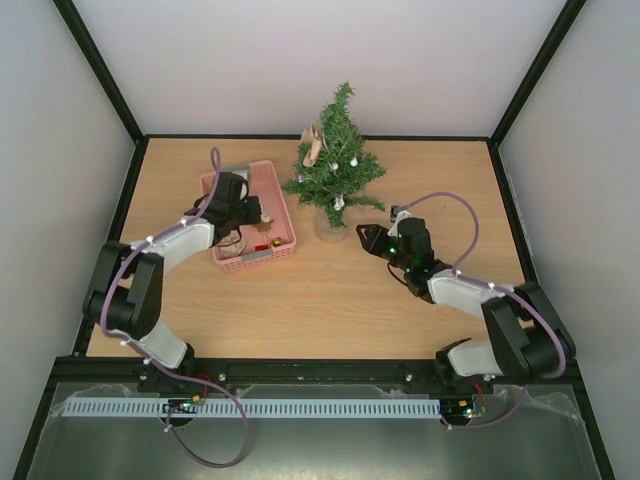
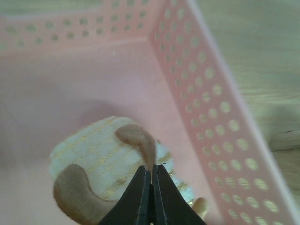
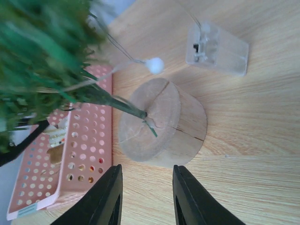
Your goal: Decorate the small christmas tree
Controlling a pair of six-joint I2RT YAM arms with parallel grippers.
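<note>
The small green tree [image 1: 338,165] stands at the back middle on a round wooden base [image 3: 161,123]. A brown ornament [image 1: 312,147] hangs on its upper left, and small silvery balls [image 1: 353,162] sit among the branches. Inside the pink basket [image 1: 284,215] lies a white, gold-striped ornament with brown parts [image 2: 101,150]. My left gripper is shut, its tips over that ornament's brown part; nothing clear shows between them. Right of the tree base, my right gripper stands open, with nothing between its fingers.
Red and gold pieces [image 1: 263,247] lie in the basket's front part. A clear box with a switch [image 3: 218,49] and a thin wire stands beside the tree base. Front and right of the table are bare.
</note>
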